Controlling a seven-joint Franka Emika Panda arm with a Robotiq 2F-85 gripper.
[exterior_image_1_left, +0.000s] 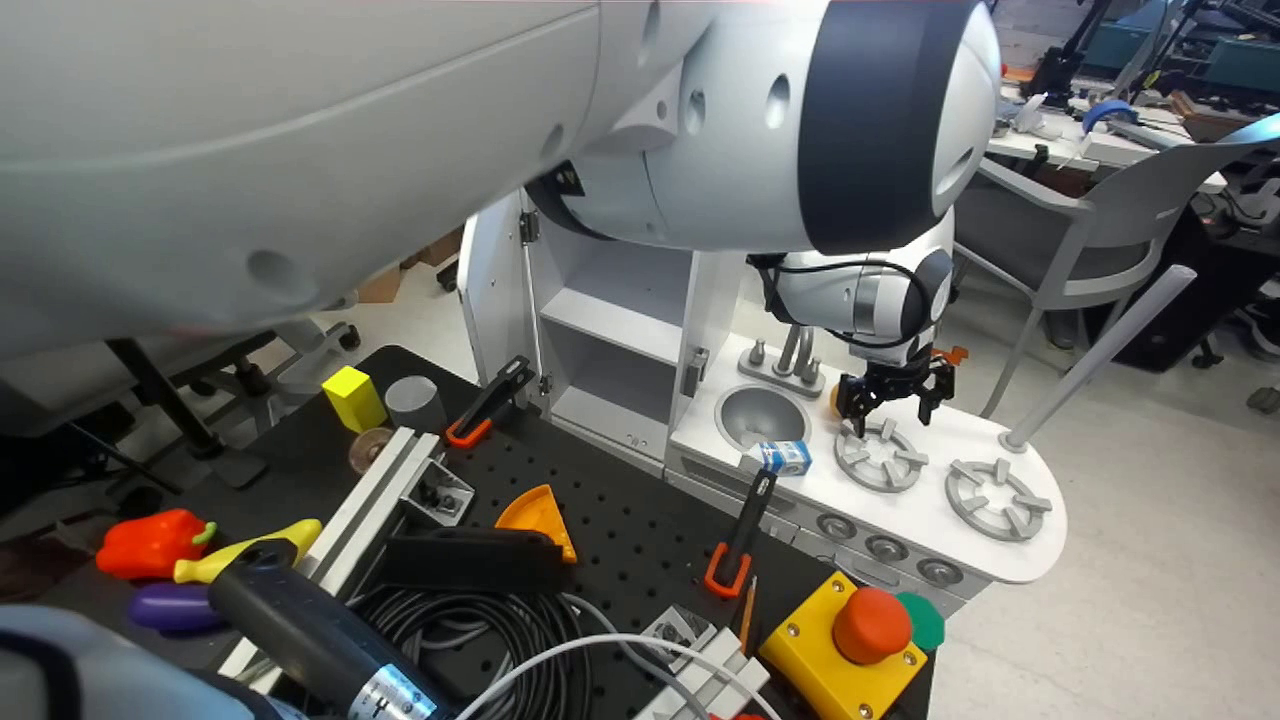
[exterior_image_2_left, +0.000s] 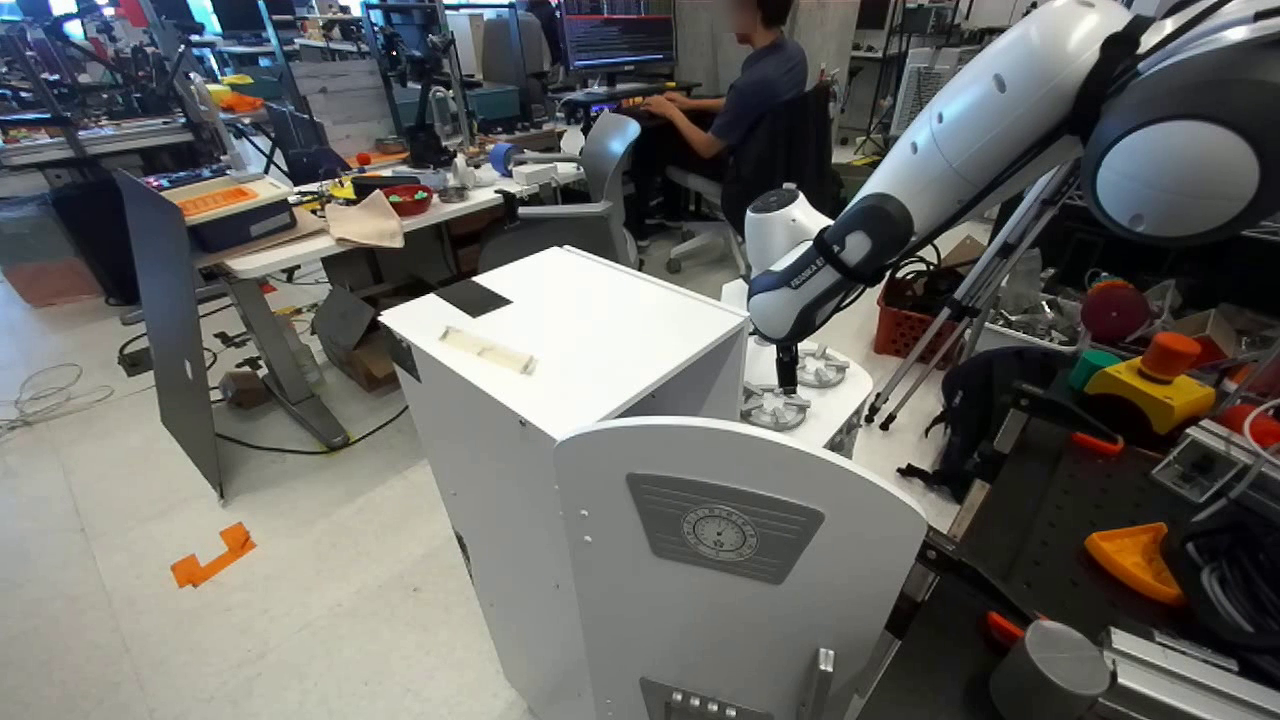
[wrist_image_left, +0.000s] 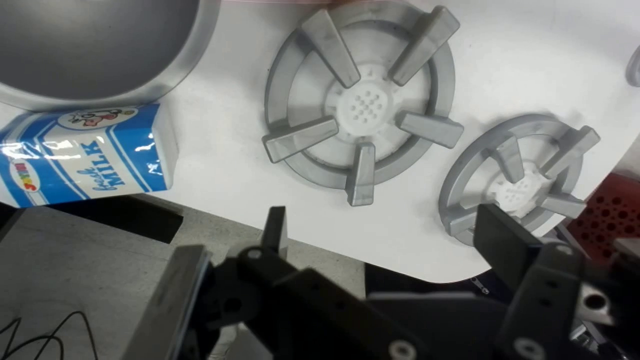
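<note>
My gripper (exterior_image_1_left: 894, 412) hangs above the near-sink burner of the white toy kitchen, its two black fingers spread wide apart with nothing between them. In the wrist view the gripper shows the same gap, with bare countertop (wrist_image_left: 324, 216) seen through it. A blue and white milk carton (wrist_image_left: 90, 156) lies on its side on the counter, beside the sink (wrist_image_left: 201, 42) and clear of the fingers. Two grey burners, one (wrist_image_left: 279, 78) left of the other (wrist_image_left: 462, 162), sit on the counter. Something orange (exterior_image_1_left: 836, 401) is partly hidden behind the gripper.
A white upright post (exterior_image_1_left: 1098, 358) rises from the counter's right end. The open-fronted cabinet (exterior_image_1_left: 618, 300) stands left of the sink. On the black pegboard table (exterior_image_1_left: 636, 516) are clamps, cables, toy vegetables and a yellow box with a red button (exterior_image_1_left: 870, 625).
</note>
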